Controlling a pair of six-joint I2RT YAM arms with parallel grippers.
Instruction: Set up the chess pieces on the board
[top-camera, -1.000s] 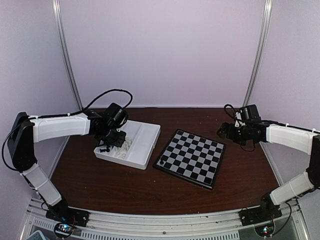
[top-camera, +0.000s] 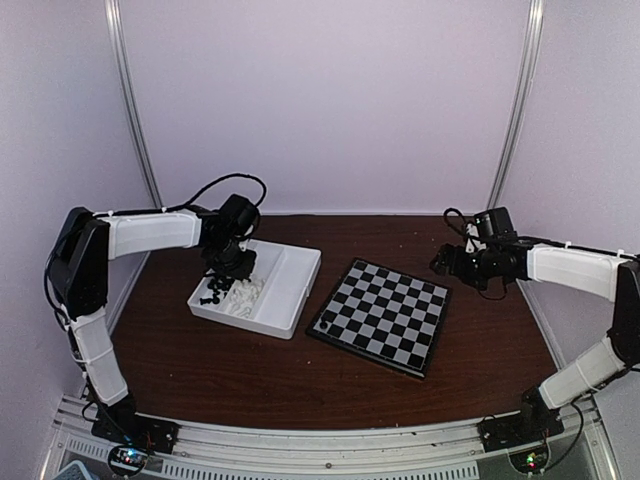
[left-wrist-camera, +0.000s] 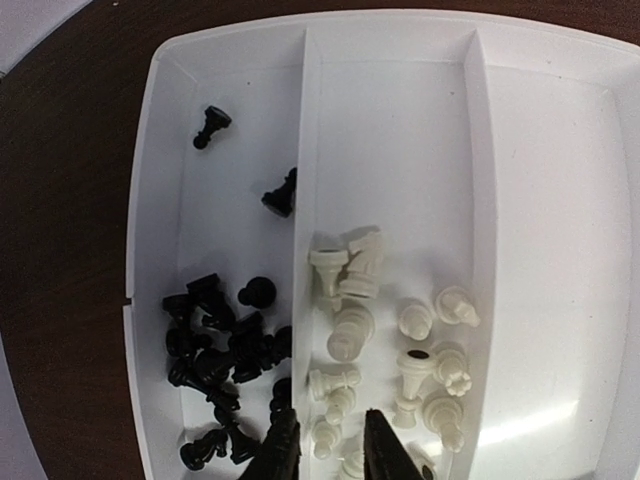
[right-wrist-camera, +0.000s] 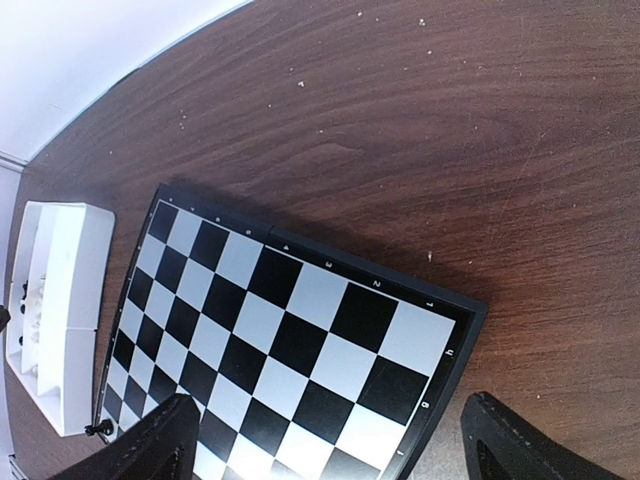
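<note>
A white three-compartment tray (top-camera: 294, 290) holds black pieces (left-wrist-camera: 246, 350) in its left compartment and white pieces (left-wrist-camera: 349, 332) in the middle one. My left gripper hangs over the tray, part open, its tips near the divider between black and white; I cannot tell if anything is between them. The checkered board (top-camera: 383, 316) lies to the tray's right, with one dark piece (right-wrist-camera: 100, 428) at its near-left corner. My right gripper stands open above the board's right side, nothing seen between its fingers.
The brown tabletop (top-camera: 230, 380) is clear in front of the tray and board and behind the board (right-wrist-camera: 390, 140). The tray's right compartment (left-wrist-camera: 550, 250) is empty. Pale walls enclose the back and sides.
My left arm has risen and shifted slightly right over the tray. My right gripper has moved slightly left.
</note>
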